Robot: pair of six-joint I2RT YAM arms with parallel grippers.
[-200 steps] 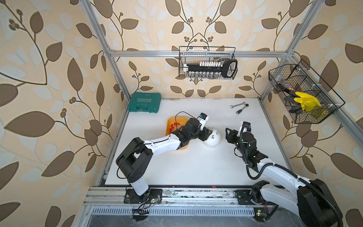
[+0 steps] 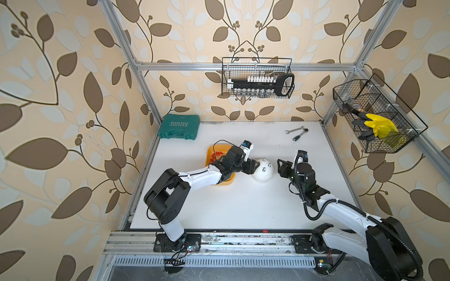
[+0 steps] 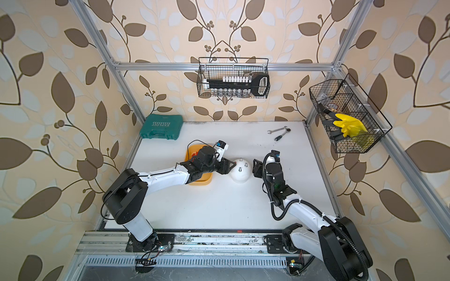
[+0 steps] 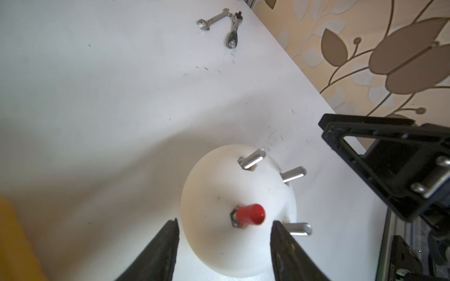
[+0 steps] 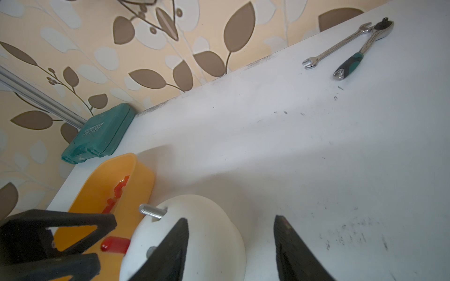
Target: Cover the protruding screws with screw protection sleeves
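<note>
The white dome [image 2: 263,174] stands mid-table with upright screws. In the left wrist view one screw wears a red sleeve [image 4: 250,214]; the other screws in sight, such as the bare screw [image 4: 253,158], are plain metal. My left gripper is open just beside the dome, nothing between its fingers, facing the sleeved screw. My right gripper stands open at the dome's right, holding nothing. An orange bin [image 5: 143,173] with red sleeves [image 5: 118,189] sits left of the dome, partly hidden by the left arm.
A green case [image 2: 179,126] lies at the back left. A wrench [image 5: 335,46] and a ratchet [image 5: 356,58] lie at the back right. Wire baskets [image 2: 256,84] hang on the walls. The front of the table is clear.
My left gripper has shifted slightly to the left over the last second. My right gripper has edged slightly left toward the dome.
</note>
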